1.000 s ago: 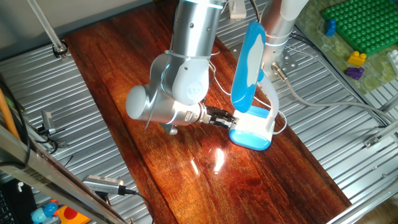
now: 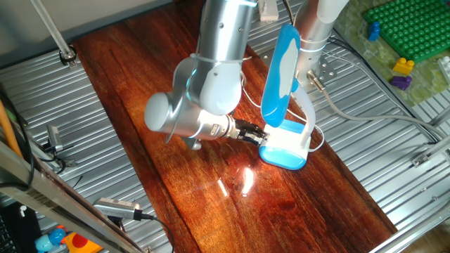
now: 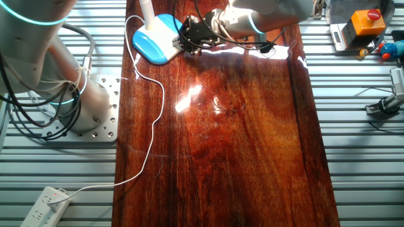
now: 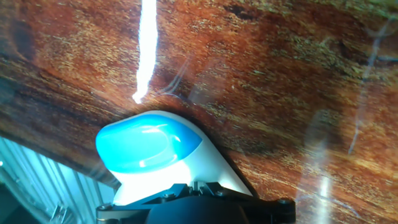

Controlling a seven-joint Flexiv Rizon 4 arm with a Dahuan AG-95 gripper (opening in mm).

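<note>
A blue-and-white desk lamp stands on the wooden board, its long blue head [image 2: 275, 88] raised over its base [image 2: 284, 158] on a curved white neck [image 2: 306, 105]. Right against the side of that base is my gripper [image 2: 265, 138], reaching in level. Exterior view 2 also has the gripper [image 3: 177, 43] at the edge of the lamp base [image 3: 149, 48]. In the wrist view the fingertips of the gripper meet in front of the white part of the base [image 4: 149, 146], with nothing visible between them. Whether they touch the base cannot be told.
A white cable [image 3: 163, 94] runs from the lamp across the board to a power strip [image 3: 45, 207]. Most of the wooden board [image 3: 233, 170] is bare. A green brick plate [image 2: 415, 28] and an emergency-stop box [image 3: 368, 25] lie off the board.
The arm's upper links have shifted very slightly to the right. The gripper's place at the lamp base looks the same, and the lamp has not moved.
</note>
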